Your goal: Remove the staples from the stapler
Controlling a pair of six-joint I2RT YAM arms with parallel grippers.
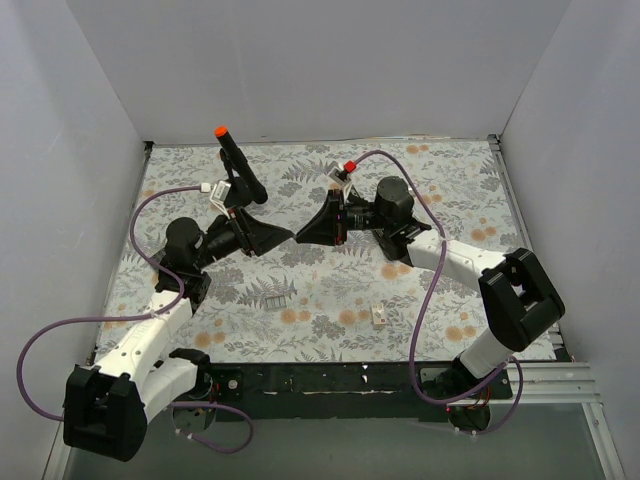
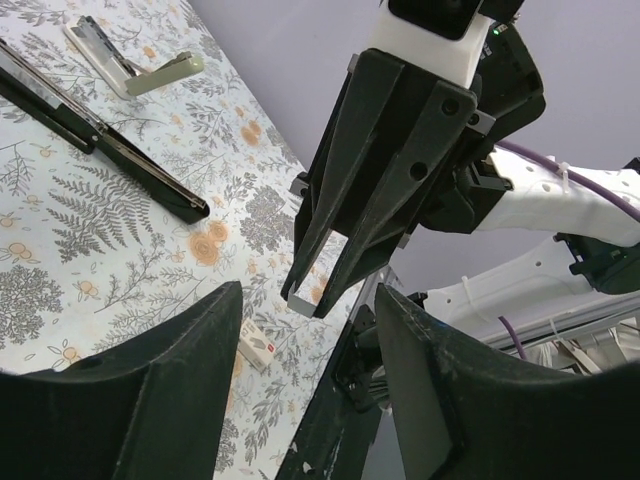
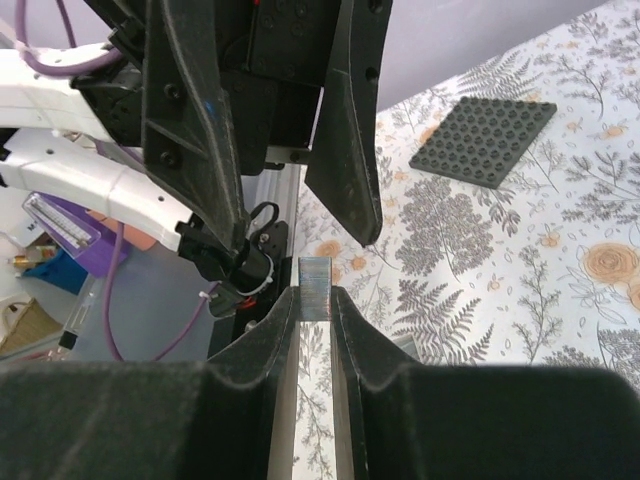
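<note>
My right gripper (image 1: pixel 308 234) is shut on a small silver staple strip (image 3: pixel 314 288), raised at the middle of the table. My left gripper (image 1: pixel 283 234) faces it, part open, its two fingers either side of the strip's end in the left wrist view, not clearly touching it. The opened black stapler (image 2: pixel 140 170) lies on the table behind the right arm, partly hidden in the top view, with a silver and beige piece (image 2: pixel 160 75) beside it.
A black stand with an orange-tipped cylinder (image 1: pixel 240 165) stands at back left. A small pale block (image 1: pixel 378 314) lies front right, a grey piece (image 1: pixel 275 302) front left. A dark studded plate lies at the left. The front middle is clear.
</note>
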